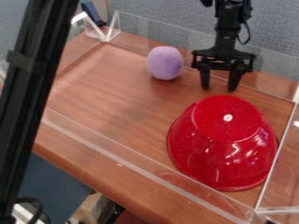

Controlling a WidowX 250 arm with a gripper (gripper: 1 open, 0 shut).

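My black gripper (219,77) hangs at the back of the tabletop, low beside a purple ball (165,62) that rests to its left. Its two fingers point down and stand apart, and I see nothing clearly held between them. A large red upturned bowl (222,149) sits at the front right of the wooden table, in front of the gripper.
Clear low walls (140,175) edge the wooden table (105,114). The left and middle of the table are bare. A black vertical post covers the left side of the view, and a grey padded wall stands behind.
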